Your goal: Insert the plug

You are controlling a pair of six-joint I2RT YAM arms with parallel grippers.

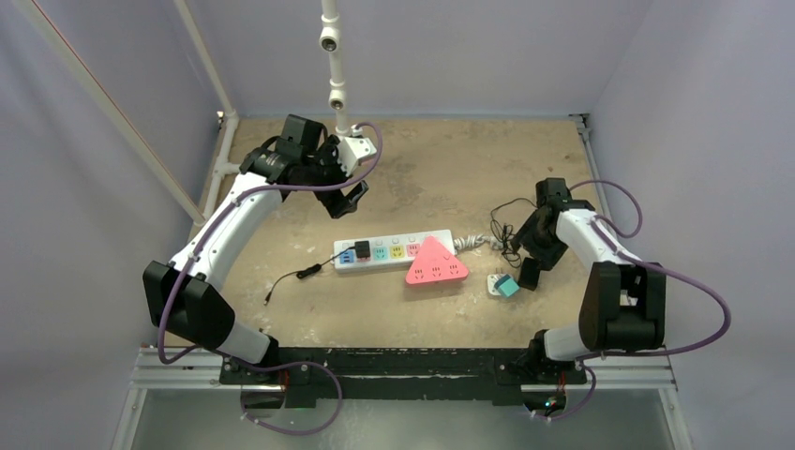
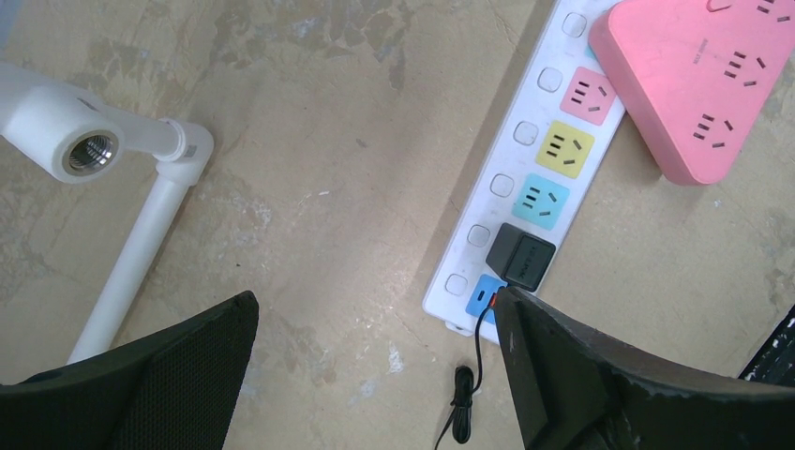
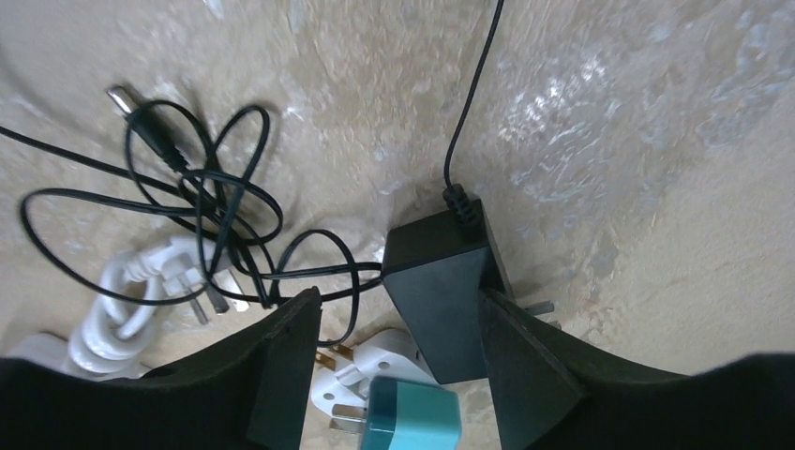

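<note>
A black power adapter [image 1: 529, 275] [image 3: 436, 309] lies at the right, its cable leading into loose coils [image 3: 216, 206]. My right gripper [image 1: 532, 246] hangs just above it, fingers apart with the adapter between and below them; contact is unclear. My left gripper [image 1: 347, 199] stands open above the floor, holding nothing. A white power strip [image 1: 394, 244] [image 2: 478, 216] with coloured sockets has a black plug [image 2: 520, 258] in it. A pink triangular strip [image 1: 436, 264] [image 2: 684, 94] rests against it.
A white charger [image 3: 361, 370] and a teal plug [image 1: 506, 286] [image 3: 408, 422] lie beside the adapter. A white cable [image 3: 122, 319] is bundled near the black coils. The back of the board is mostly clear; a white post stands behind my left gripper.
</note>
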